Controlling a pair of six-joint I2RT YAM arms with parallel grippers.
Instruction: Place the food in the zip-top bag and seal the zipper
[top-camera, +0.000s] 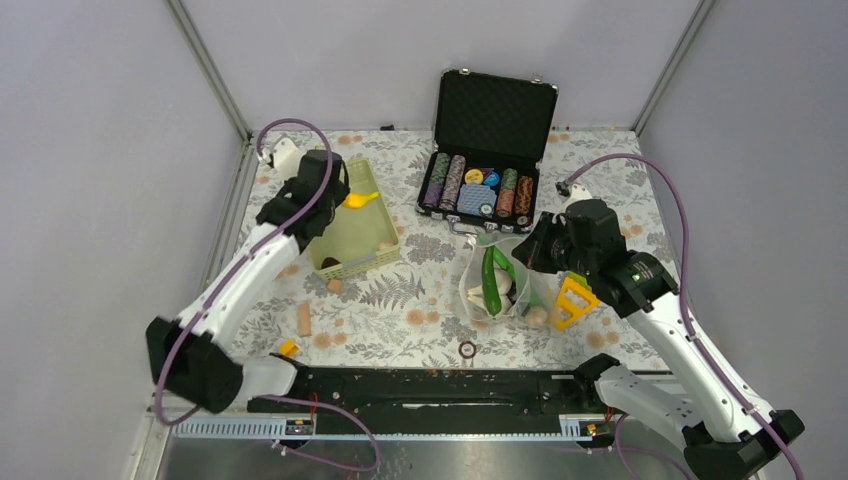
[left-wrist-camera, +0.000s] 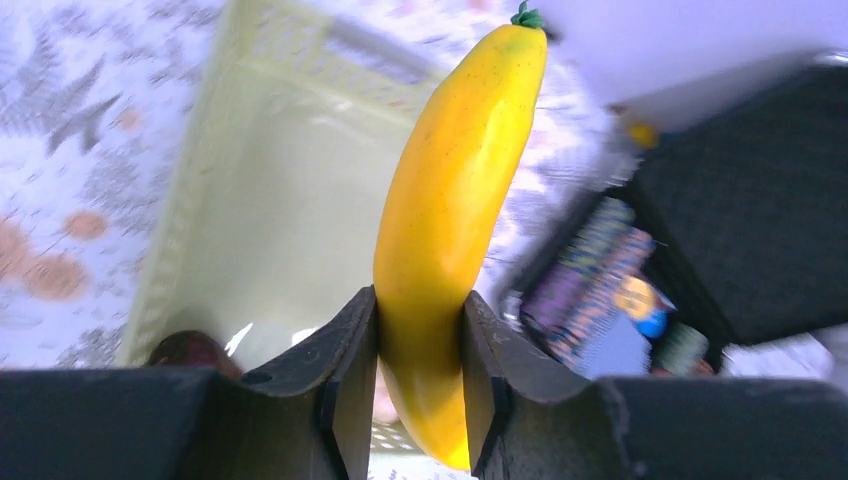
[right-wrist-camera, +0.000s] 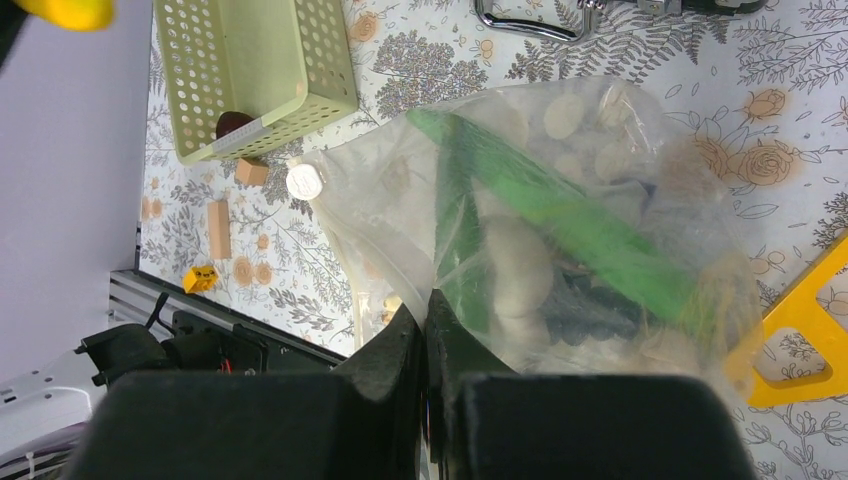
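Note:
A yellow banana-like vegetable with a green stem (left-wrist-camera: 450, 200) is gripped by my left gripper, lifted above the pale green basket (top-camera: 355, 250). The clear zip bag (right-wrist-camera: 650, 140) lies right of centre with green long vegetables (top-camera: 491, 280) and pale round items inside. My right gripper is shut on the bag's edge, where a white zipper slider (right-wrist-camera: 304, 181) sits at one corner. A dark item (left-wrist-camera: 185, 355) lies in the basket.
An open black case of poker chips (top-camera: 480, 185) stands at the back centre. A yellow plastic piece (top-camera: 575, 300) lies right of the bag. Small wooden blocks (top-camera: 304, 319) and a ring (top-camera: 467, 349) lie near the front.

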